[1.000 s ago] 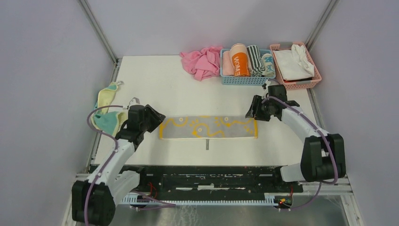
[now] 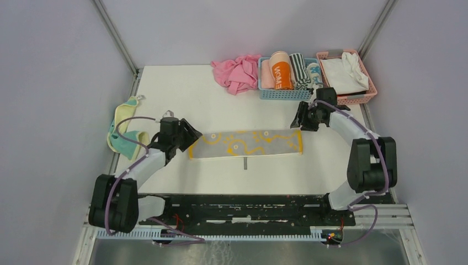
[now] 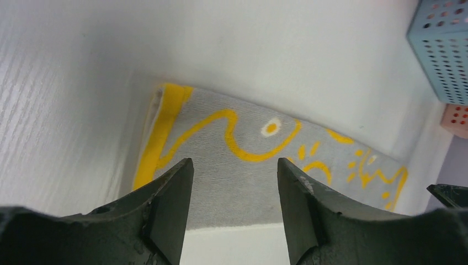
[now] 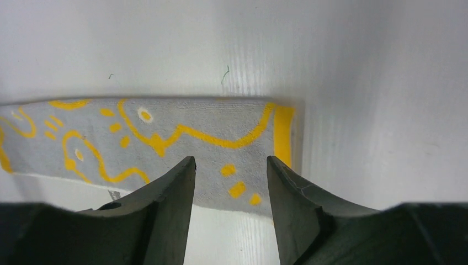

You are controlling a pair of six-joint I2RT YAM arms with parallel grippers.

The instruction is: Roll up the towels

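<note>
A grey towel with yellow patterns [image 2: 245, 143] lies folded into a long flat strip across the middle of the table. Over its left end hangs my left gripper [image 2: 195, 138], its fingers apart and no cloth between them; in the left wrist view the towel's yellow end band [image 3: 160, 132] shows ahead of the fingertips. My right gripper [image 2: 301, 122] is by the far right corner of the towel. The right wrist view shows its fingers [image 4: 179, 199] spread wide above the towel's right end [image 4: 282, 135], with nothing gripped.
Behind stands a blue basket [image 2: 284, 94] with several rolled towels; right of it, a pink basket [image 2: 367, 97] holds white cloths. A crumpled pink towel [image 2: 237, 73] lies at the back, a yellow-teal one [image 2: 126, 128] on the left edge. White table around the strip is clear.
Both arms moved somewhat toward the back. The grey towel has shifted slightly away from the front edge, and its ends lie a little further right.
</note>
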